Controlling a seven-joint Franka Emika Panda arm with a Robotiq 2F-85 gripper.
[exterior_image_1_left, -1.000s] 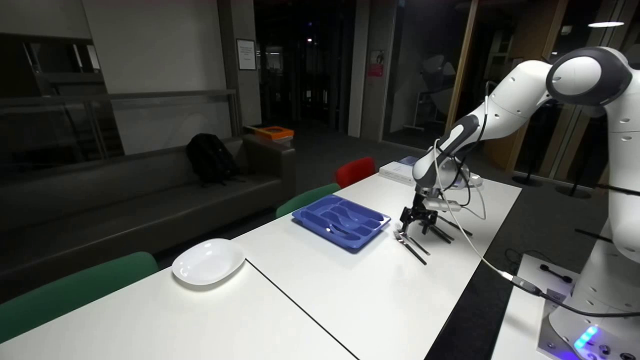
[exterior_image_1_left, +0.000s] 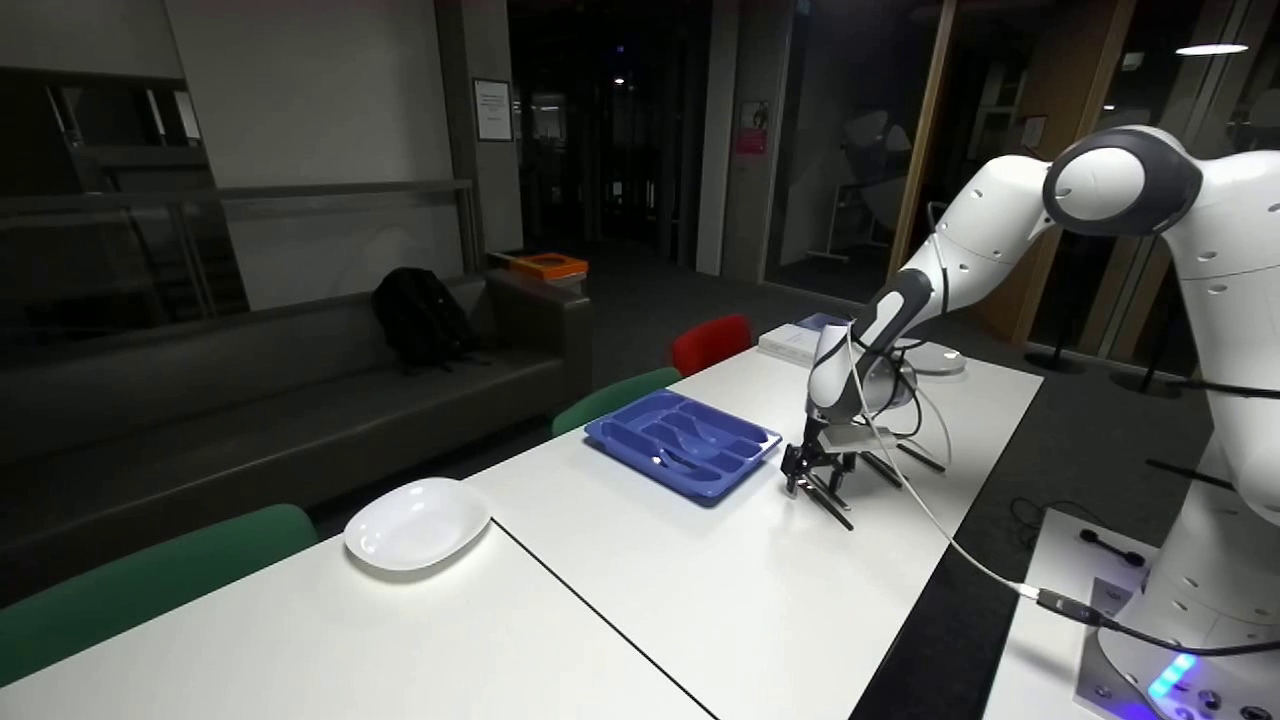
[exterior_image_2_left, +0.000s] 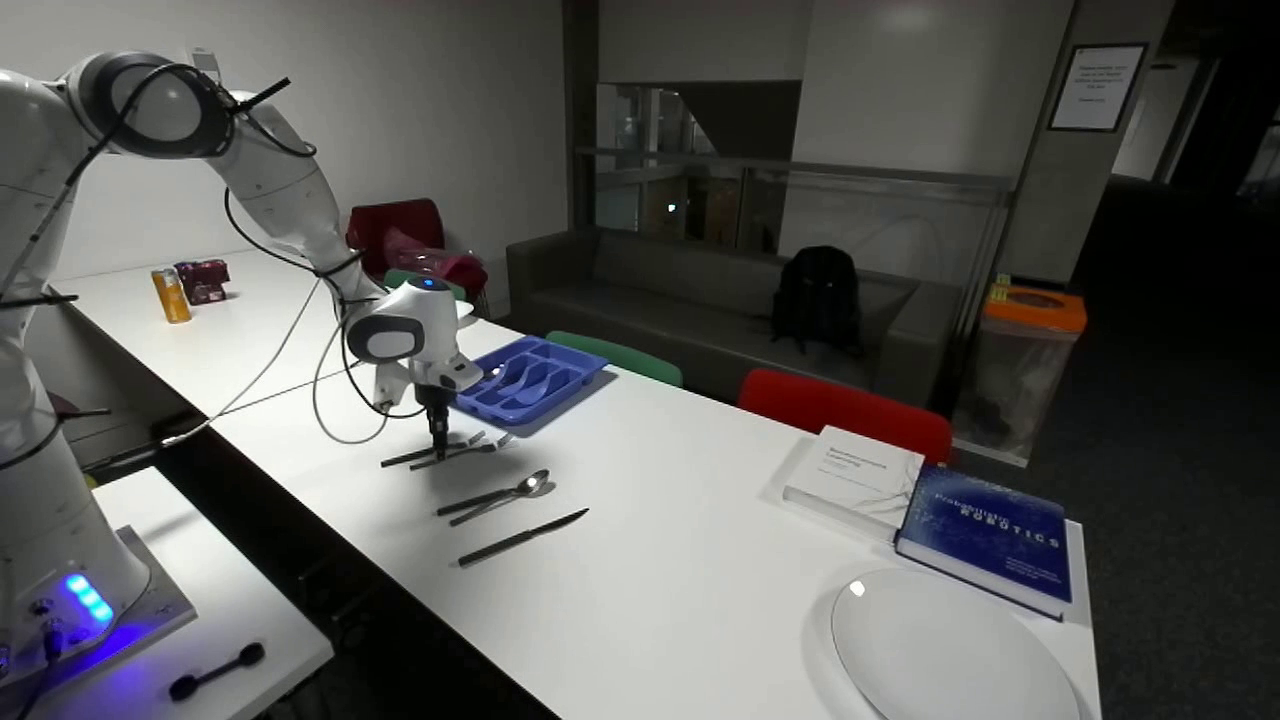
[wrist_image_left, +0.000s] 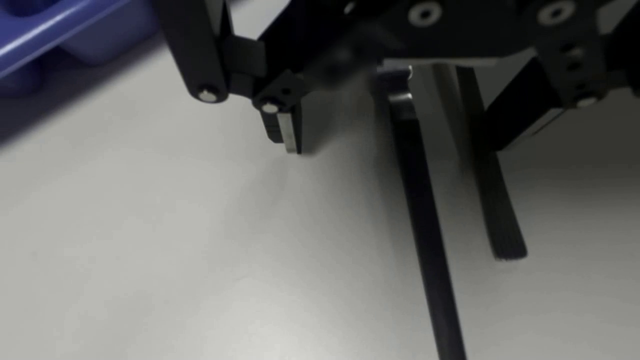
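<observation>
Two forks with black handles lie side by side on the white table. In the wrist view one long fork handle (wrist_image_left: 427, 228) runs below the space between my fingers, and the other handle (wrist_image_left: 502, 222) passes partly behind the right finger. The fork heads are hidden there by the gripper body. My gripper is open, its fingers apart, low over the forks. From the side, the gripper (exterior_image_2_left: 439, 446) points down at the handles (exterior_image_2_left: 414, 456). A blue cutlery tray (exterior_image_1_left: 684, 444) sits close by, its compartments looking mostly bare.
Two spoons (exterior_image_2_left: 530, 484) and a knife (exterior_image_2_left: 524, 538) lie beside the forks. White and blue books (exterior_image_2_left: 990, 528) and a large plate (exterior_image_2_left: 948, 654) occupy one table end. A white bowl (exterior_image_1_left: 416, 524) stands beyond the tray. Much of the tabletop is clear.
The gripper has come lower and shifted towards the forks and the camera in exterior view 1. Tray, bowl and cutlery appear unmoved.
</observation>
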